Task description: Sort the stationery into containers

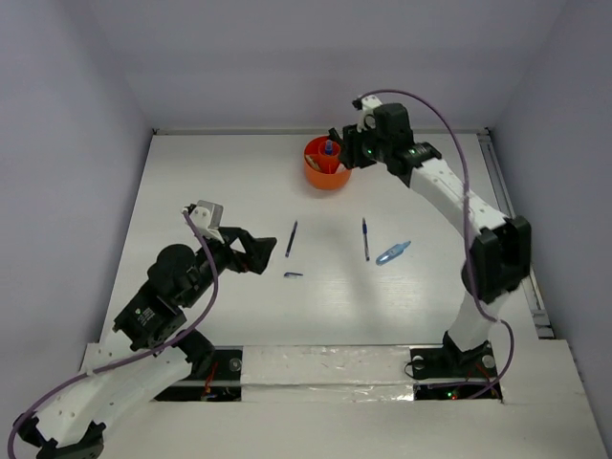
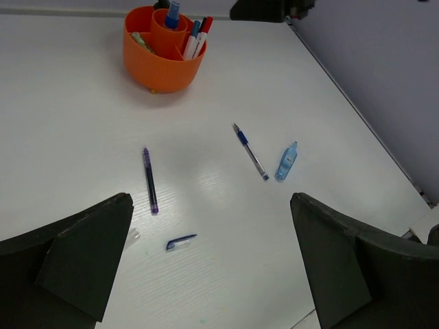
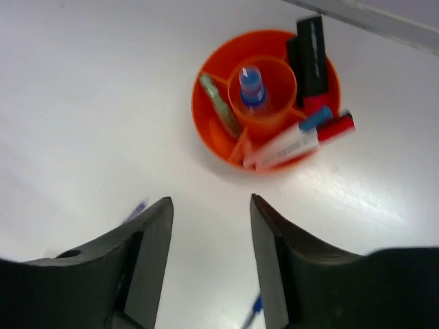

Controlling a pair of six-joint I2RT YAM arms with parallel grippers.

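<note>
An orange divided holder (image 1: 325, 177) at the back holds markers, a green item and a blue-capped item in its middle cup. My right gripper is just right of and above it, fingers apart with nothing between. On the table lie a purple pen (image 2: 150, 181), a blue pen (image 2: 250, 151), a light-blue bottle-like item (image 2: 286, 162) and a small blue-and-clear item (image 2: 180, 242). A clear item (image 2: 132, 238) beside that is hard to make out. My left gripper stands open and empty over the front left.
Walls enclose the white table (image 1: 239, 163) at the back and both sides, with a metal rail (image 1: 512, 229) along the right edge. The middle and back left have free room around the scattered items.
</note>
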